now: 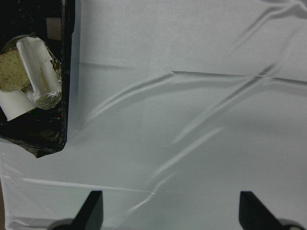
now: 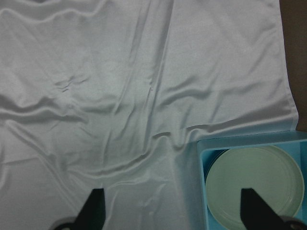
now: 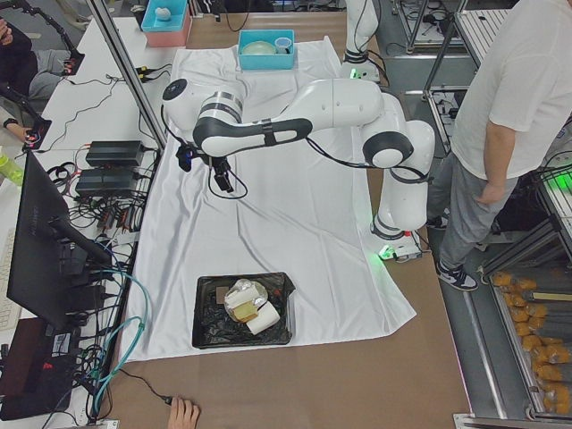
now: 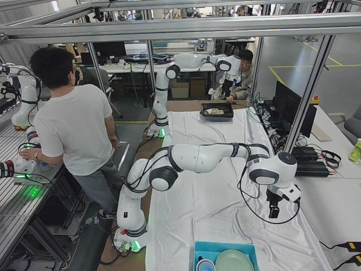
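A black lined tray [image 3: 208,315] with crumpled foil [image 3: 246,291], a yellowish piece [image 1: 12,69] and a white piece [image 3: 263,319] lies on the white cloth [image 4: 203,203]. My left gripper hangs over the cloth beside the tray, fingers apart and empty. My right gripper is also open, above the cloth beside a blue bin [image 2: 249,141] holding a pale green plate [image 2: 254,187]. In the camera right view a blue cup [image 4: 206,266] is in the bin too.
Monitors [image 3: 54,250], devices and cables line one side of the table. A standing person [image 3: 500,107] is beside the table. The cloth between tray and bin is clear.
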